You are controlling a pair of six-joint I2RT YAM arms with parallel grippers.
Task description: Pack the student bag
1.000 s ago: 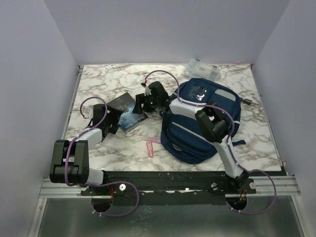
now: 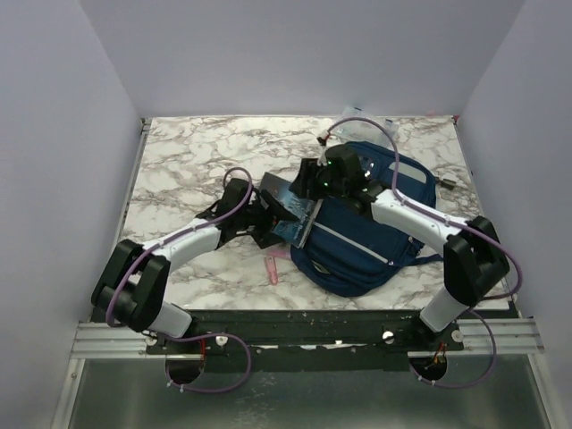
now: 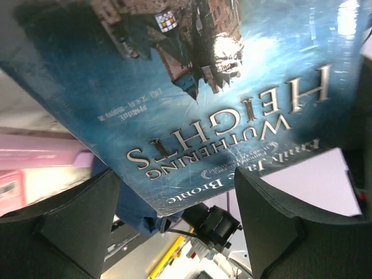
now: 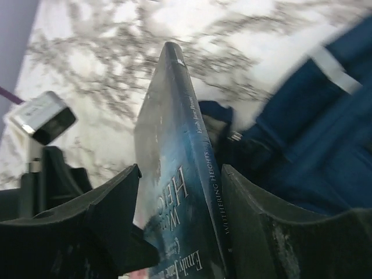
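A blue "Wuthering Heights" book is tilted up at the left edge of the dark blue bag, partly over it. Its spine edge is in the space between the fingers of my right gripper, which is part open around it. On the other side, my left gripper has its fingers spread apart, with the cover broad across the view just beyond them. Whether those fingers touch the cover is hard to tell. The book and arms hide part of the bag's left side.
A pink pencil-like item lies in front of the book, beside the bag. Behind the bag sits a clear plastic box. A small dark object rests at the right. The left part of the marble table is clear.
The book has moved right, from the open table to the bag's left edge, and turned steeper. Both grippers travelled right with it. The bag looks unmoved.
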